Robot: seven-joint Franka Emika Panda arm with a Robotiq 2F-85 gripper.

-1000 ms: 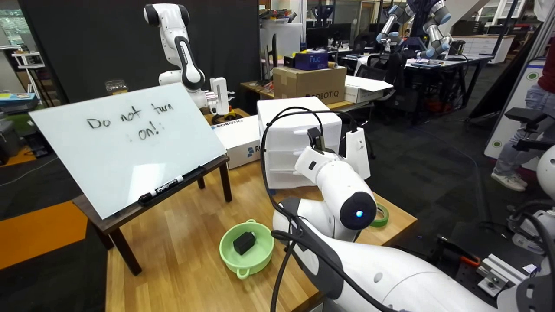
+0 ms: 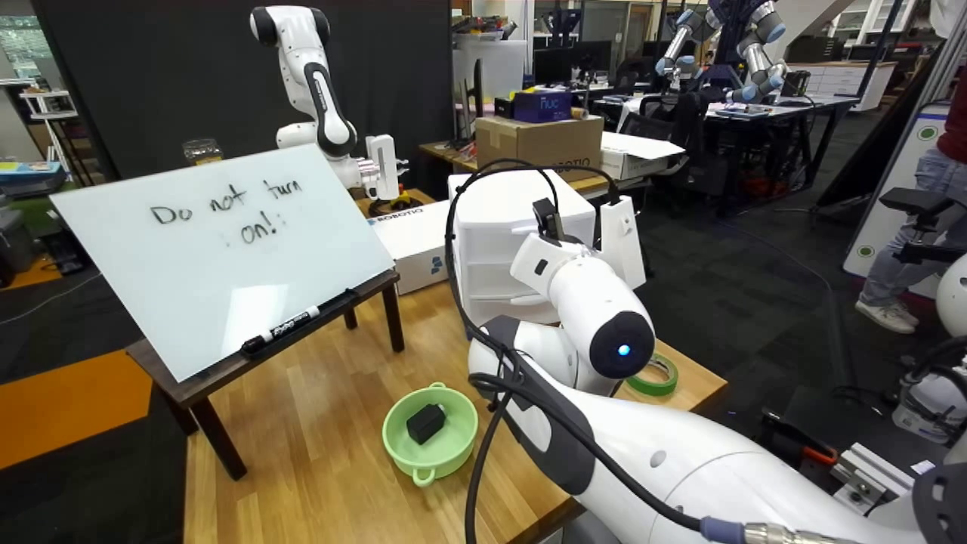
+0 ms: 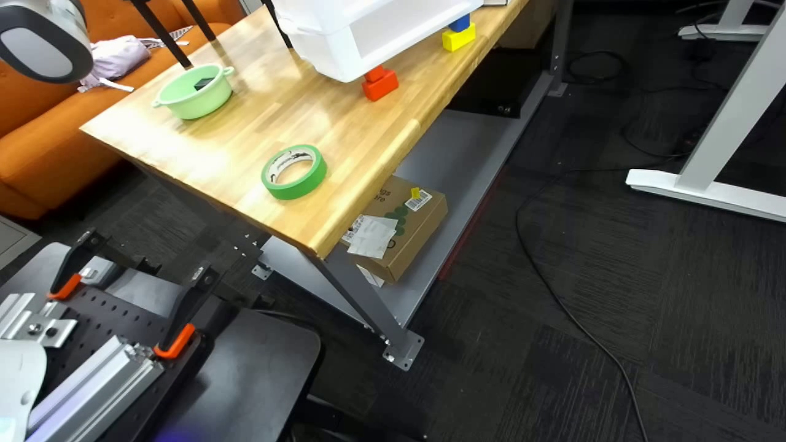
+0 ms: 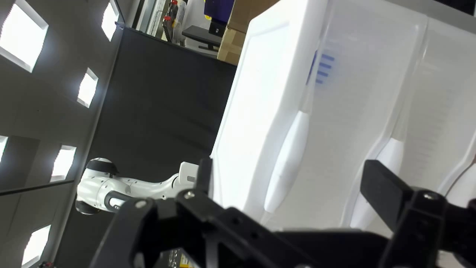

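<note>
In the wrist view my gripper is open, its two black fingers spread apart with nothing gripped between them. Facing it is a white drawer unit [image 4: 357, 111] with translucent drawer fronts. The upper drawer handle [image 4: 289, 160] appears in the gap between the fingertips, and a second handle [image 4: 379, 178] lies close to the right finger. Whether a finger touches the unit I cannot tell. In exterior view 1 the arm [image 2: 598, 313] hides part of the drawer unit.
A green bowl [image 2: 458, 435] holding a black block [image 2: 424, 423] sits on the table. Green tape [image 3: 317, 173] lies near the table corner. Red blocks [image 3: 380, 85] and a yellow block [image 3: 459, 37] stand beside the drawers. A whiteboard [image 2: 227, 263] rests on a stand at left.
My arm has shifted slightly left and up in exterior view 1, and more of the green tape shows. The drawer unit, bowl and whiteboard look unmoved.
</note>
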